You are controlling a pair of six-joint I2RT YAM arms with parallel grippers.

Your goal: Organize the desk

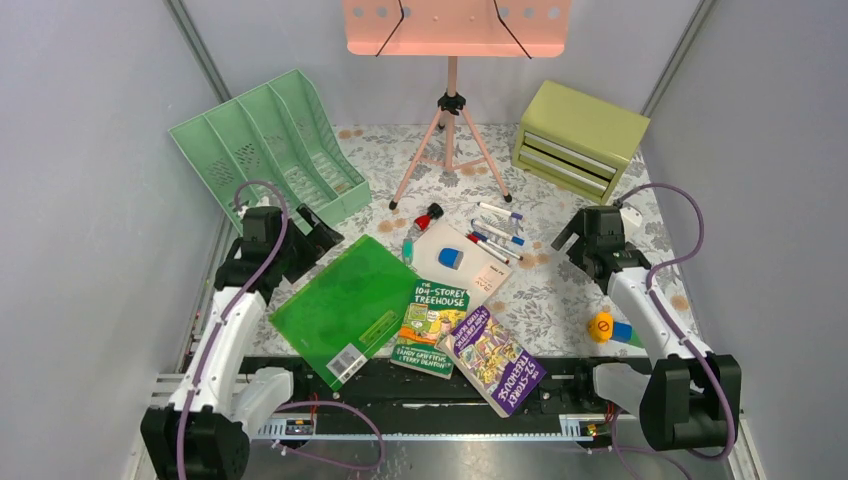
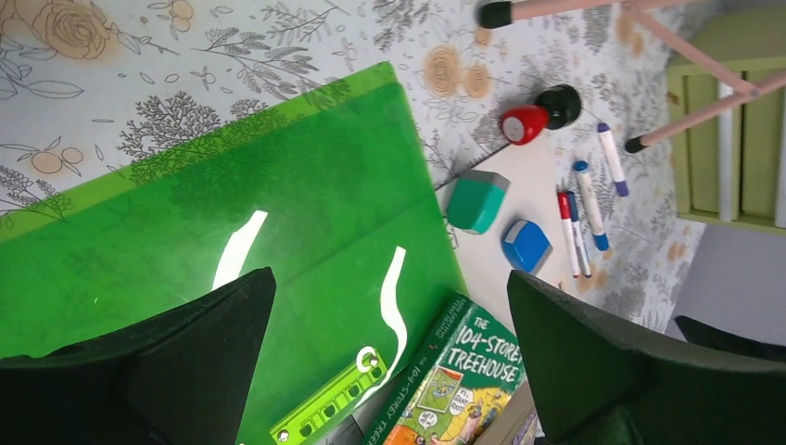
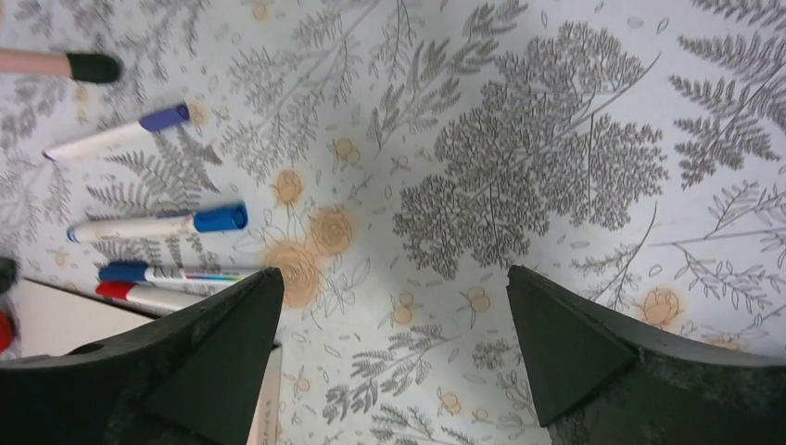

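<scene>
Both grippers are open with nothing between their fingers. My left gripper point(image 1: 326, 236) hovers over the upper left part of a green plastic folder point(image 1: 340, 305). My right gripper point(image 1: 563, 243) hangs above bare patterned cloth, right of several markers point(image 1: 497, 232) point(image 3: 158, 224). Overlapping the folder's right edge lies a green Treehouse book point(image 1: 433, 325); a purple-bordered book point(image 1: 492, 362) rests partly on it. Beside them is a pale notebook point(image 1: 437, 250) bearing a blue block point(image 1: 450, 258). Near its left edge are a teal block point(image 2: 477, 201) and a red-and-black item point(image 1: 428, 216).
A green divided file rack point(image 1: 275, 150) stands back left, and an olive drawer box point(image 1: 582, 135) back right. Between them a pink tripod stand point(image 1: 449, 130) occupies the back middle. A yellow item with a red ring-and-slash mark point(image 1: 601, 326) and a blue item point(image 1: 622, 331) sit by the right arm.
</scene>
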